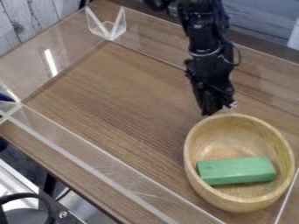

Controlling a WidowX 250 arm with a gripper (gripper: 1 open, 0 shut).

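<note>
My black gripper (211, 105) hangs from the top centre over the wooden table, just behind a round wooden bowl (195, 153), its tips low at the table and shut, with nothing visible between them. Inside the bowl lies a green rectangular block (236, 171).
The wooden table (105, 105) is clear across its middle and left, with clear plastic edging along its sides. A clear plastic bracket (107, 26) stands at the back left. A dark round part (26, 203) sits at the lower left corner.
</note>
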